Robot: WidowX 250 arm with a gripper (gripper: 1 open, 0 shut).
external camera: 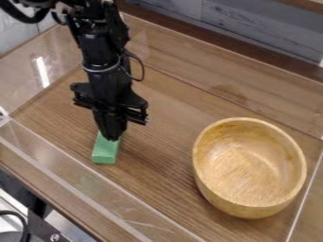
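Note:
A black robot arm reaches down from the top left to my gripper (111, 132), whose tips are low at the upper end of a green rectangular block (106, 152) lying on the wooden tabletop. The fingertips look close together; whether they touch the block or have anything between them is unclear, as the gripper hides the block's far end.
A large empty wooden bowl (248, 166) stands on the right. The tabletop (190, 95) is clear behind and between block and bowl. A raised rim runs along the back, and the table's edge is at the lower left.

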